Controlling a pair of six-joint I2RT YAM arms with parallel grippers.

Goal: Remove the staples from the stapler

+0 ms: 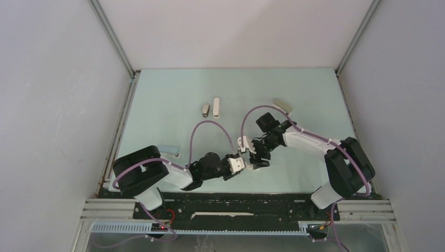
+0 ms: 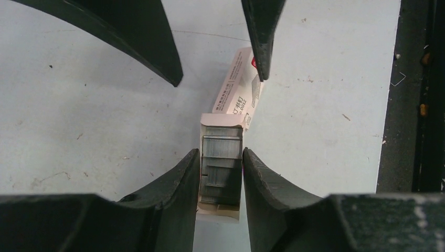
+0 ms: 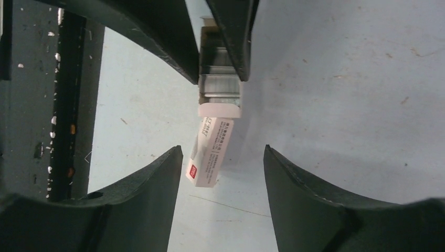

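In the left wrist view my left gripper is shut on an open pale tray (image 2: 222, 120) with silvery strips inside, held by its long sides. A printed white box (image 2: 237, 86) is beyond its end; whether they touch I cannot tell. My right gripper stands open around the near end of the printed box (image 3: 210, 152), its fingers (image 3: 160, 181) clear of it on both sides. From above, both grippers meet near the table's front and mostly hide these pieces. A beige stapler-like object (image 1: 282, 106) lies at the back right.
A small dark-and-pale object (image 1: 205, 110) and a slim white one (image 1: 216, 107) lie at the back centre. At left, a light blue object (image 1: 169, 150) sits beside my left arm. The table's middle back is otherwise clear; its front edge is close.
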